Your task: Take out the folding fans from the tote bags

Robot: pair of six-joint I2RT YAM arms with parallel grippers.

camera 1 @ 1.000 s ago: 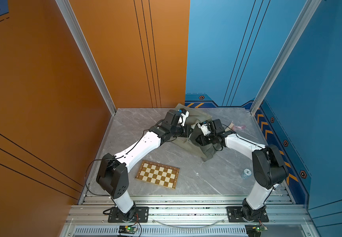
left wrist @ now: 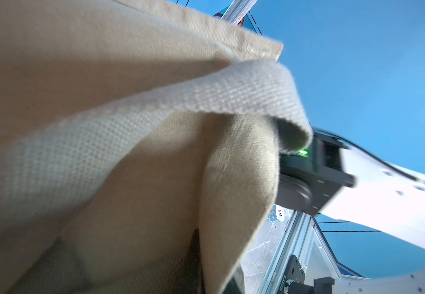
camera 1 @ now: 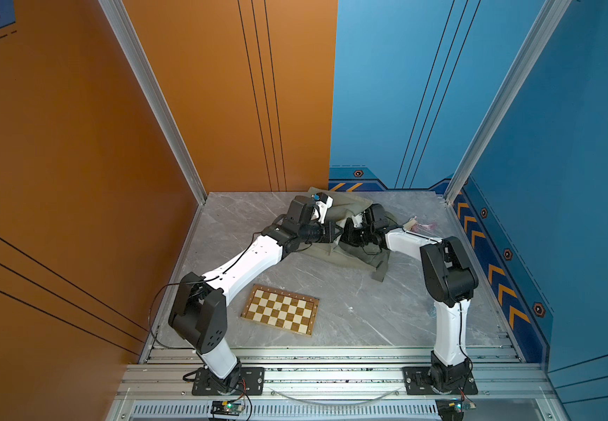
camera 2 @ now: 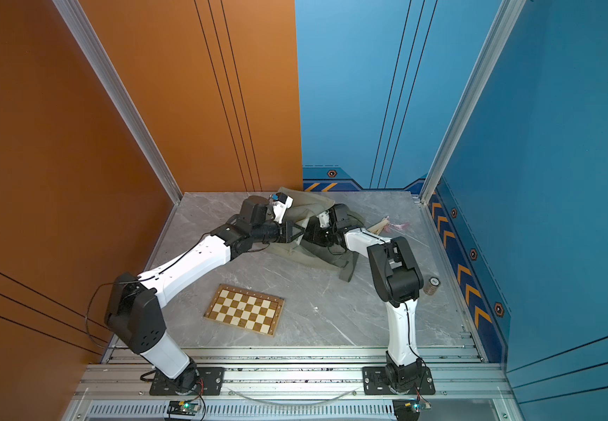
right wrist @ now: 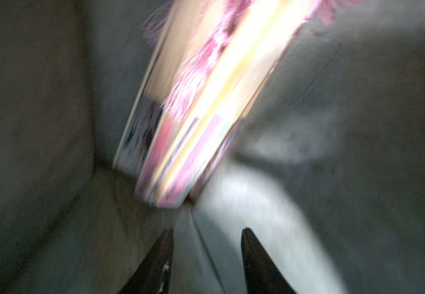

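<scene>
The rumpled grey-beige tote bag [camera 1: 339, 256] lies at the back centre. My left gripper [camera 1: 332, 231] is at its upper part; in the left wrist view bag cloth and a strap [left wrist: 237, 85] fill much of the picture, and the fingers are hidden. My right gripper is inside the bag, fingers apart with nothing between them. Just beyond them lie folded fans [right wrist: 192, 147] with pale ribs and pink tassels, blurred.
A pink-tasselled pale thing [camera 2: 381, 224] lies right of the bag. A checkered board [camera 1: 279, 308] lies front-centre. A small round object [camera 2: 431, 284] sits at the right. The table's front right also holds a clear bluish jar with a white numbered top.
My right arm has swung left and slightly up, moving the gripper deeper toward the bag's middle, and the bag has shifted slightly. The left arm is almost still.
</scene>
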